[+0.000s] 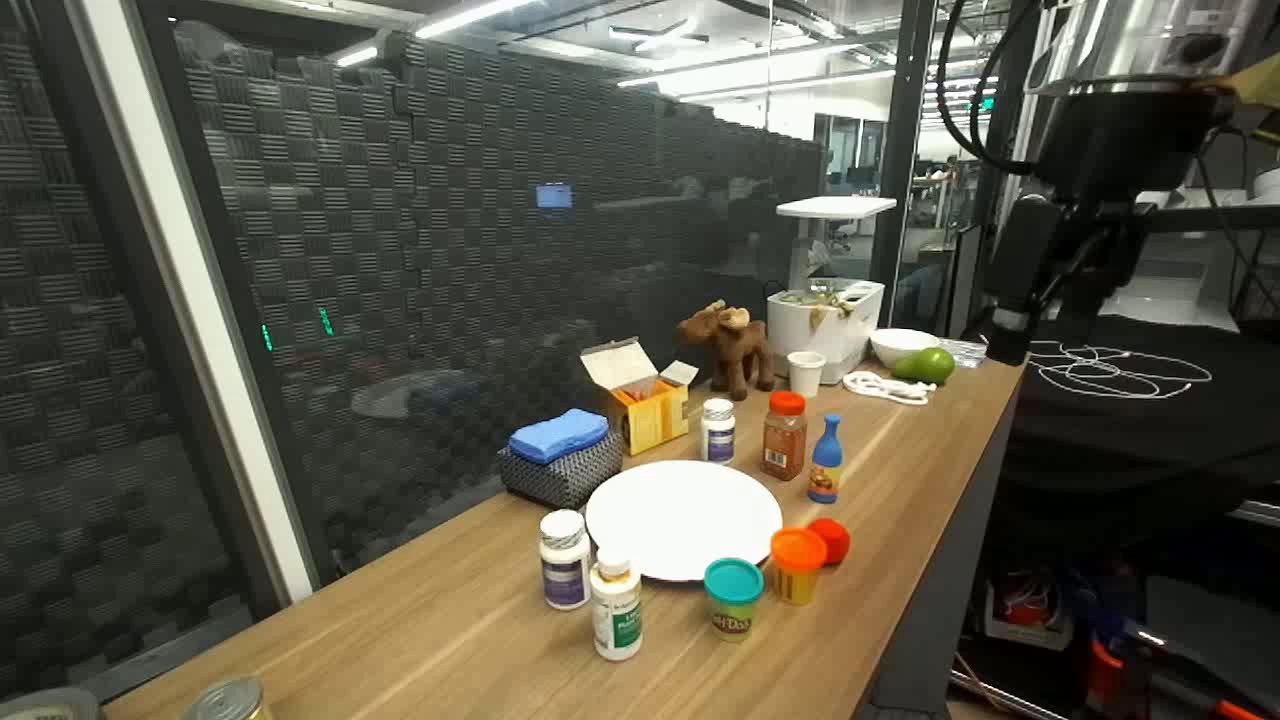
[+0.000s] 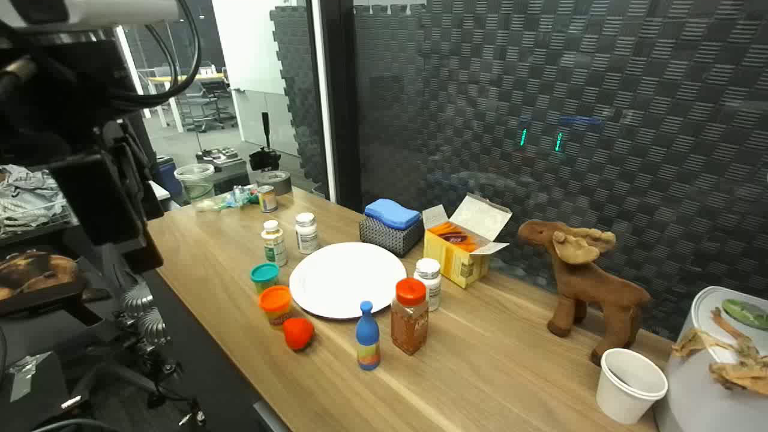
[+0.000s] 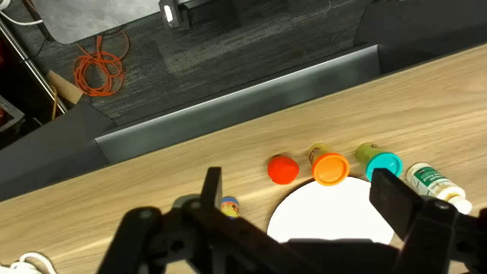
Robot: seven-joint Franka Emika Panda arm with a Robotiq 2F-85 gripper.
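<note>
My gripper is open, its two dark fingers wide apart and nothing between them. It hangs high over the table, pointing down, near the front edge. Below it in the wrist view lie a red ball-like object [image 3: 283,169], an orange-lidded tub [image 3: 330,168] and a teal-lidded tub [image 3: 384,163]. The white plate [image 3: 331,212] is partly hidden by the gripper's body. A blue bottle [image 2: 368,337] stands upright beside a red-lidded spice jar [image 2: 410,320]; in the wrist view the left finger hides most of the blue bottle.
White pill bottles [image 1: 565,559] stand around the plate. Behind it are a basket [image 1: 561,472] with a blue cloth, an open yellow box [image 1: 654,414] and a plush moose [image 1: 734,350]. A white cup [image 2: 630,386] and planter [image 1: 828,324] occupy one end. Bare wood runs along the front edge.
</note>
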